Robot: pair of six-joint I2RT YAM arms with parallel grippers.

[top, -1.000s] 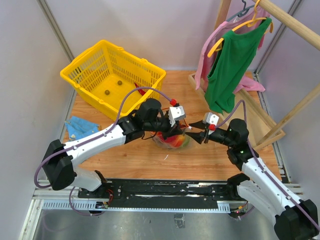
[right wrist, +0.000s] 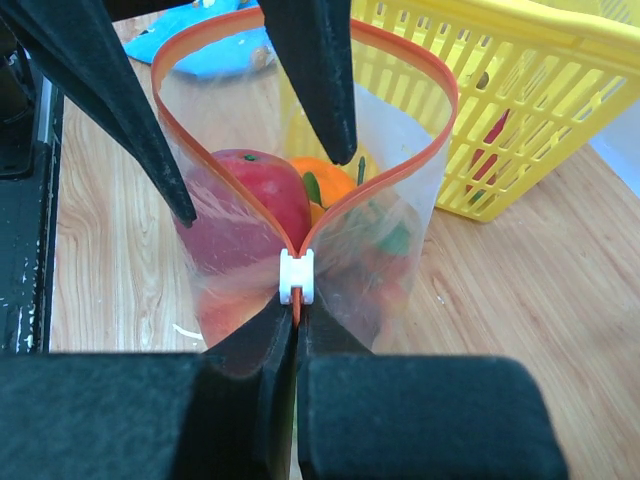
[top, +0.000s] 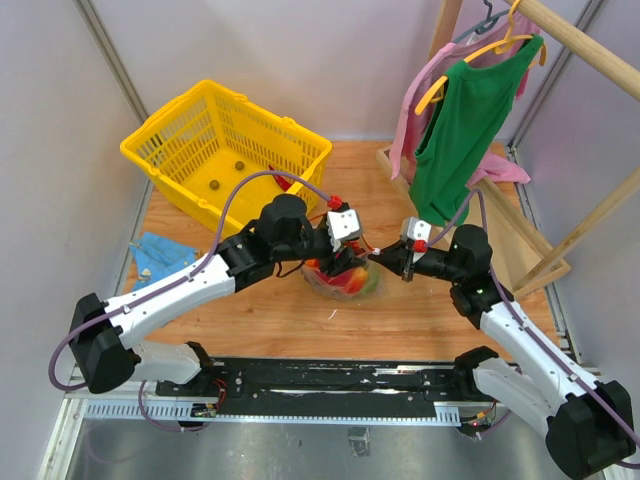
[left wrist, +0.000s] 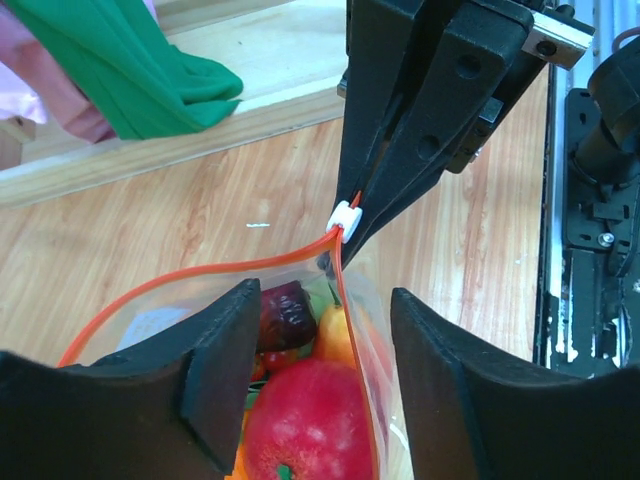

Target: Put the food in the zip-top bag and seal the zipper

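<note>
A clear zip top bag [right wrist: 215,110] with an orange zip edge stands on the wooden table, its mouth wide open. Inside are a red round food [left wrist: 310,420], an orange one [right wrist: 325,180] and other pieces. The white slider [right wrist: 297,277] sits at the corner of the mouth beside my right arm. Just past it, my right gripper is shut on the thin orange zip end. My left gripper stands open over the bag, a finger on either side of the zip corner and nothing held. The top view only partly hides the bag [top: 355,285] beneath the left hand.
Behind left stands a yellow basket [top: 185,130] with a few pieces inside. A blue cloth [top: 165,257] lies at the left. The wooden clothes rack [top: 530,275] with green garment [top: 465,130] fills the right back. Table in front of the bag is bare.
My right gripper went from spread to shut and moved slightly left onto the zip end. Afterwards my left arm drew back a little to the left; the bag stays about where it was.
</note>
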